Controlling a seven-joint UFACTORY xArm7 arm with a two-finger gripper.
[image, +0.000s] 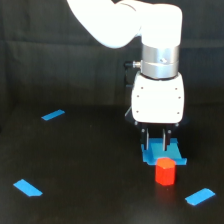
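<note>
A small red block (165, 171) sits on the dark table, right of the middle, at the near edge of a blue square (149, 156). The white arm comes down from above. Its gripper (155, 146) is over the far part of the blue square, behind the red block from the camera. Its two dark fingers (145, 137) stand apart, and nothing shows between them. I cannot tell whether the fingertips touch the blue square.
Blue strips lie flat on the table: one at the far left (53, 115), one at the near left (27, 187) and one at the near right (200, 197). The left and middle of the table are otherwise clear. A dark wall stands behind.
</note>
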